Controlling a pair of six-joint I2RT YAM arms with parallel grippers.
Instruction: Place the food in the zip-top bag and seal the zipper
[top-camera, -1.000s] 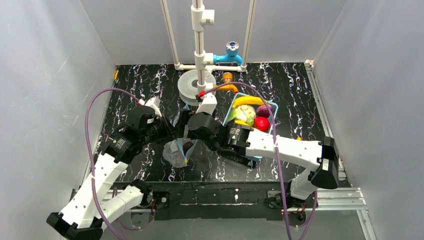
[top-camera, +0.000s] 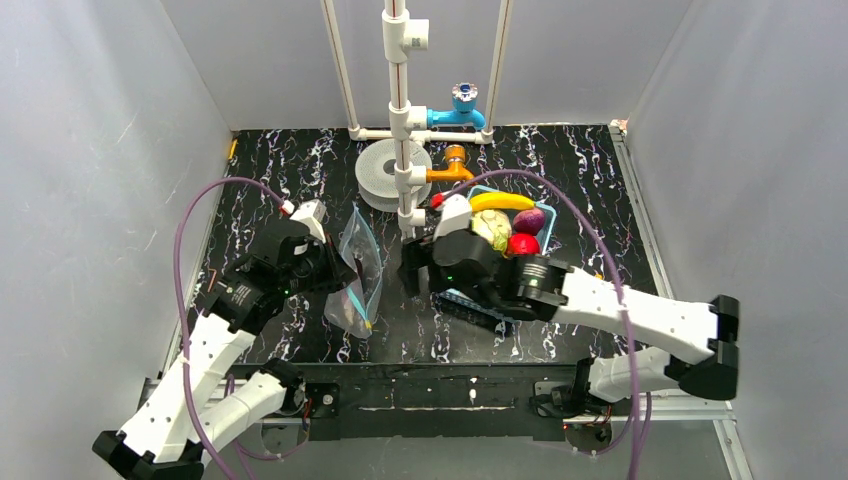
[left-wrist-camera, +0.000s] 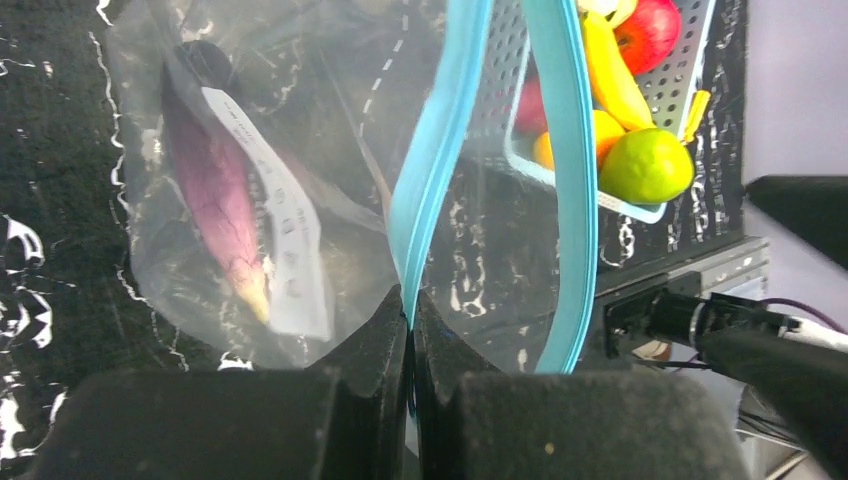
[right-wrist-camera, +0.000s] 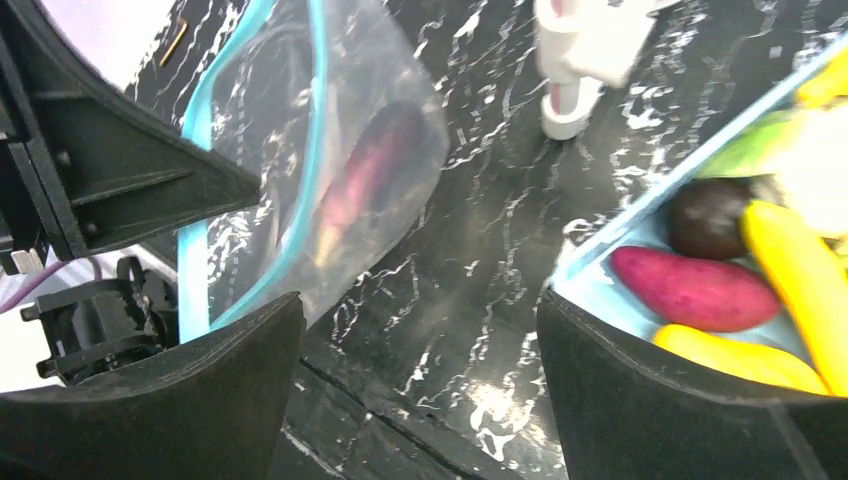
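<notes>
The clear zip top bag (top-camera: 360, 245) stands left of the middle with its blue zipper strip (left-wrist-camera: 440, 130) parted into two lines. My left gripper is shut on one side of the bag's mouth. Inside the bag lies a long purplish food piece with a dark end and a pale tip, blurred through the plastic in the right wrist view. Between bag and basket my right gripper hangs open, nothing between its fingers. More food fills the blue basket (top-camera: 552, 228), including a banana (top-camera: 502, 201), a cauliflower (top-camera: 490, 228) and a red piece (top-camera: 522, 244).
A white pipe stand (top-camera: 398, 130) rises between bag and basket, carrying a blue tap (top-camera: 455, 117) and an orange tap (top-camera: 452, 173). A grey roll (top-camera: 377, 178) lies behind the bag. Bare dark counter shows at the far right.
The right gripper has moved right from over the bag to the gap beside the basket, uncovering the bag. The left arm has barely moved.
</notes>
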